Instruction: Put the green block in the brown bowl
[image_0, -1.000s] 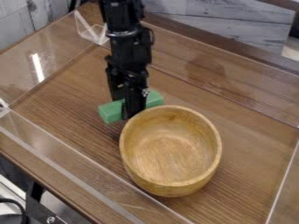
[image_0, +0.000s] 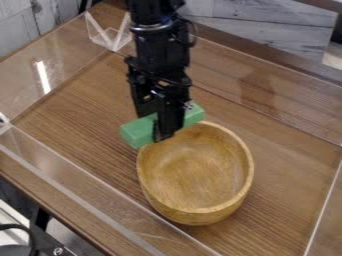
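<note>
The green block (image_0: 139, 131) is held by my black gripper (image_0: 162, 128), which comes down from the top of the view. One end of the block shows left of the fingers and the other end to their right. The block hangs at the back-left rim of the brown bowl (image_0: 195, 202), its right part overlapping the rim in view. No object shows inside the bowl. The dark fingers hide the middle of the block.
Bare wooden tabletop (image_0: 274, 108) lies to the right and behind the bowl. A black cable (image_0: 19, 236) curls at the lower left corner. White marbled boards (image_0: 287, 28) border the far side.
The gripper has risen and come toward the camera and slightly right, carrying the green block with it to the bowl's back rim. The bowl has stayed in place.
</note>
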